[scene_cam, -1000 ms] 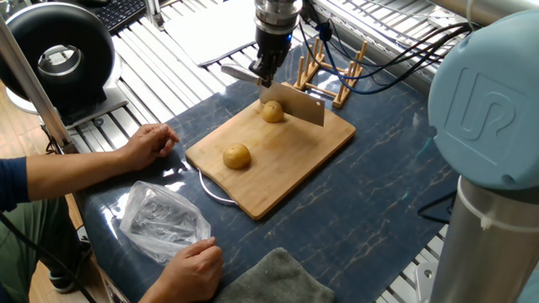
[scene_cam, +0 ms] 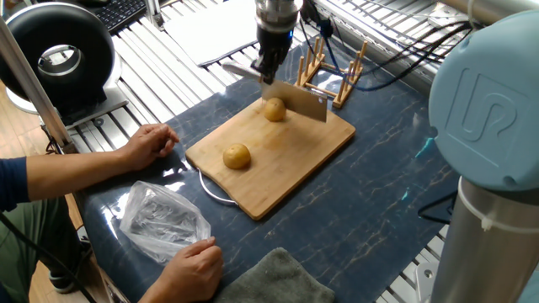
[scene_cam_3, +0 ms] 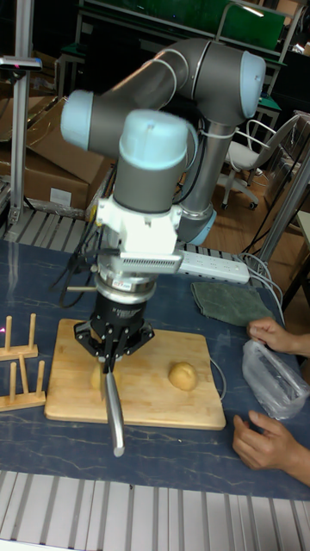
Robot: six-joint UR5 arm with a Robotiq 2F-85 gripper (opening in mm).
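My gripper (scene_cam: 268,77) is shut on a cleaver (scene_cam: 299,99) near the junction of handle and blade. Its metal handle (scene_cam_3: 114,417) sticks out toward the near side in exterior view 3. In exterior view 1 the blade stands on edge right behind one potato (scene_cam: 274,109); whether it touches the potato I cannot tell. In exterior view 3 the gripper and knife partly cover that potato (scene_cam_3: 98,375). A second potato (scene_cam: 237,156) sits apart on the wooden cutting board (scene_cam: 278,172), nearer the handle-loop end.
A person's hands (scene_cam: 152,145) rest beside the board, one by a clear plastic bag (scene_cam: 164,223). A grey-green cloth (scene_cam: 278,282) lies at the front edge. The wooden rack (scene_cam: 341,84) stands behind the board, close to the blade. Dark tabletop right of the board is clear.
The cleaver and the potato beside it have shifted together very slightly to the right over the last second. The other potato, the board and the hands are unchanged.
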